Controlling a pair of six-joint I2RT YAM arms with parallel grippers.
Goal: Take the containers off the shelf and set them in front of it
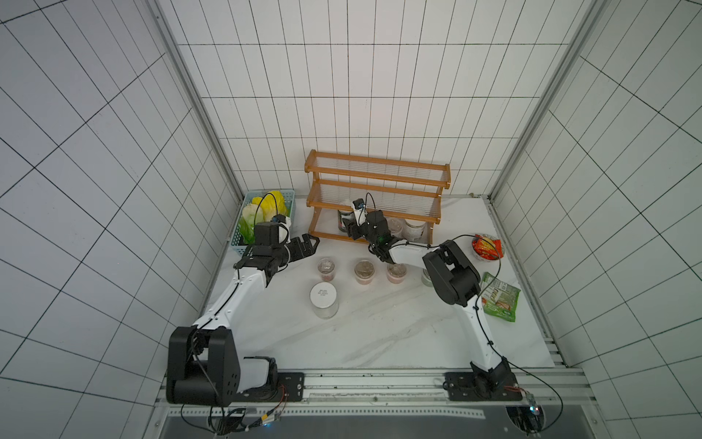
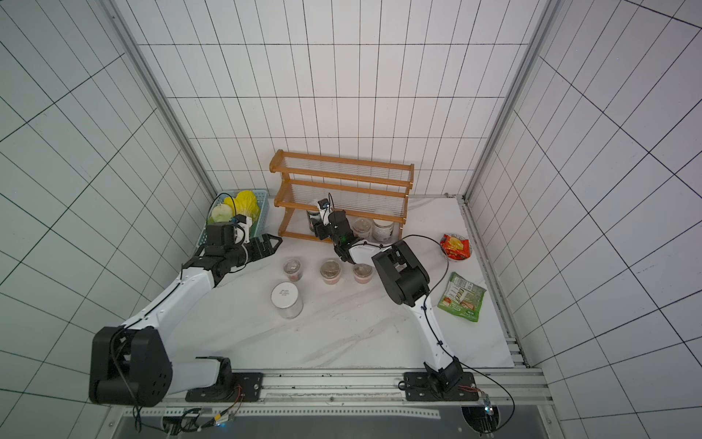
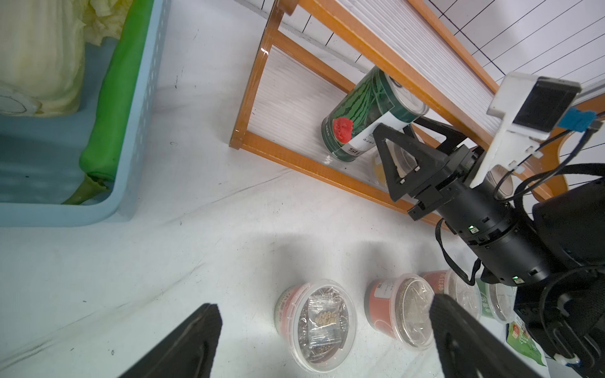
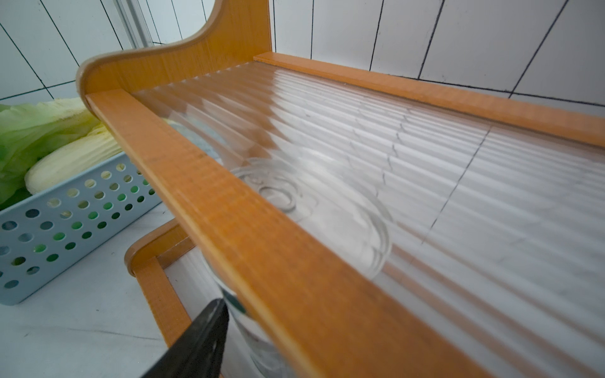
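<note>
The seed jar (image 3: 365,116), a dark green tin with a watermelon picture and a pale lid, stands on the bottom level of the wooden shelf (image 1: 380,212), towards its left end. My right gripper reaches in from the right, its fingers (image 3: 397,151) around the jar's side. In the right wrist view, one finger (image 4: 200,337) is close against the jar; the shelf board (image 4: 264,252) covers much of the rest, so grip contact is unclear. The jar's lid shows through the clear ribbed panel. My left gripper (image 1: 307,247) stands open and empty left of the shelf's front.
Several lidded cups, one of them a pink cup (image 1: 364,272), line the table before the shelf. A white-lidded jar (image 1: 324,296) stands nearer the front. The blue basket (image 3: 129,157) holds vegetables at left. Other jars (image 1: 414,229) share the bottom level. The front centre is clear.
</note>
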